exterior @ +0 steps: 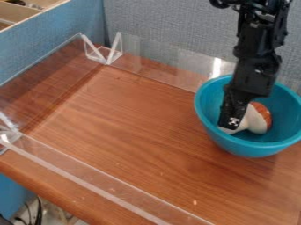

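A teal bowl [273, 145] sits at the right of the wooden table. Inside it lies a white and orange object [254, 121], partly hidden by my black gripper [233, 118], which reaches down into the bowl from above. The fingertips are at the object's left side; whether they are open or shut, or grip it, I cannot make out.
Clear low walls [118, 207] edge the table [118, 132], with white brackets at the back left and left. Most of the table left of the bowl is bare. Grey and blue padded panels stand behind and to the left.
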